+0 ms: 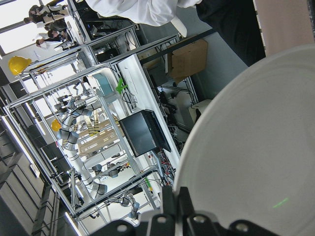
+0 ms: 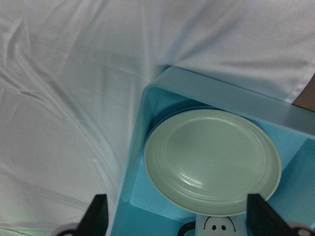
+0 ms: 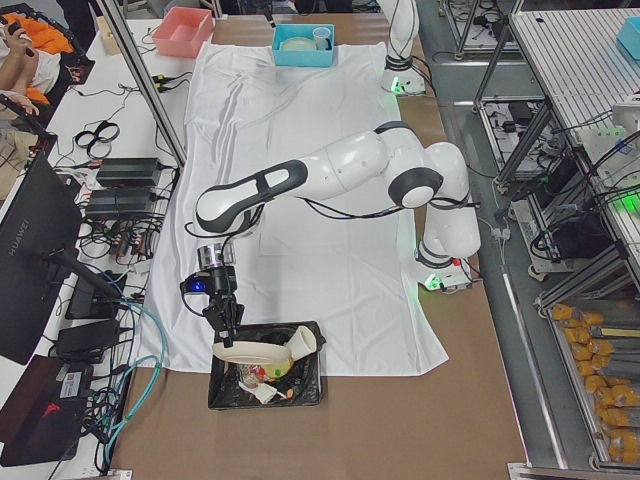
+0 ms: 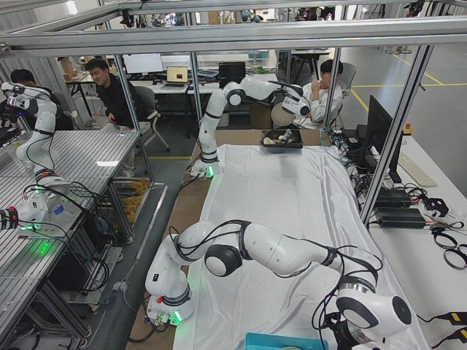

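My left gripper (image 3: 226, 335) is shut on the rim of a cream plate (image 3: 250, 352), held tilted over a black bin (image 3: 263, 399) with a cream cup (image 3: 302, 342), food pieces and crumpled white scraps. The plate fills the right of the left wrist view. My right gripper is open above a blue bin (image 2: 162, 78), which holds a pale green plate (image 2: 211, 157) on a blue one and a mug (image 2: 219, 226) with a smiley face.
A white cloth (image 3: 290, 120) covers the middle of the table, clear between the two bins. A pink bin (image 3: 183, 30), cables, electronics and a monitor (image 3: 30, 260) line the left side. Metal uprights stand alongside; people sit nearby.
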